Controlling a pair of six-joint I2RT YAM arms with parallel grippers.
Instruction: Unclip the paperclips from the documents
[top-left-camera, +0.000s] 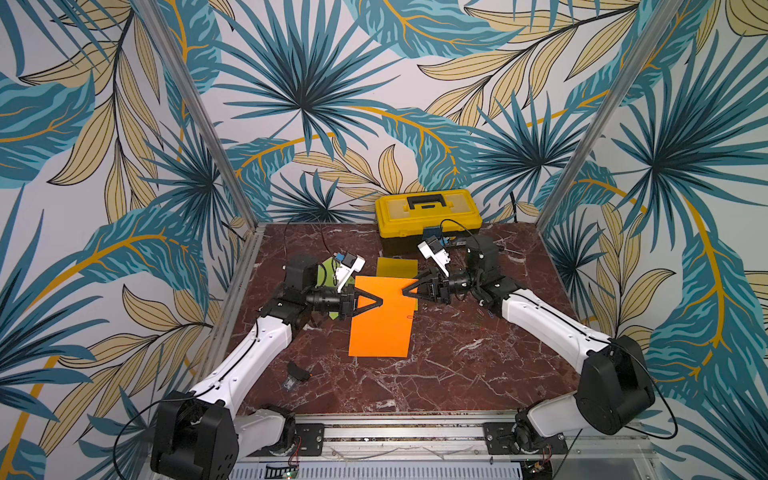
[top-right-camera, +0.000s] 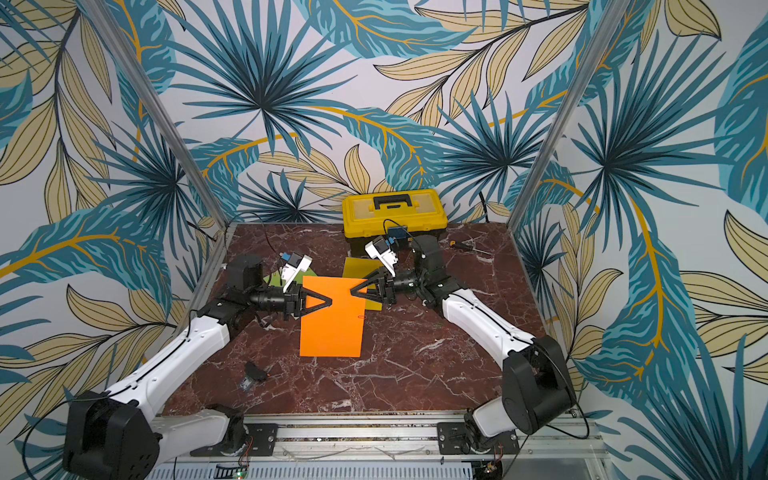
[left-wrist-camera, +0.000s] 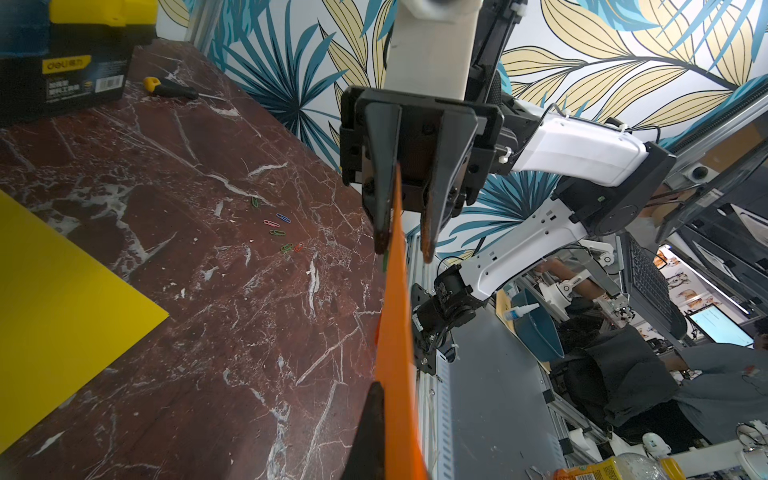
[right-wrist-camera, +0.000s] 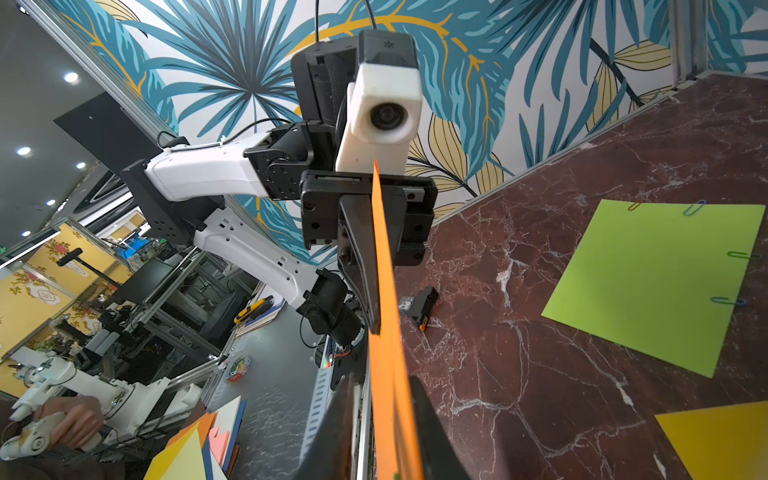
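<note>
An orange sheet (top-left-camera: 381, 328) stands raised between my grippers, with a paperclip (top-left-camera: 409, 317) on its right edge. My left gripper (top-left-camera: 374, 302) is shut on the sheet near its upper left. My right gripper (top-left-camera: 408, 289) is at the upper right edge, its fingers part open around the paper in the left wrist view. A green sheet (right-wrist-camera: 648, 280) with several clips lies on the table, as does a yellow sheet (left-wrist-camera: 64, 312). Several loose paperclips (left-wrist-camera: 277, 232) lie on the right part of the table.
A yellow toolbox (top-left-camera: 428, 216) stands at the back, with a screwdriver (left-wrist-camera: 168, 88) beside it. A small black object (top-left-camera: 298, 370) lies front left. The front of the marble table is mostly clear.
</note>
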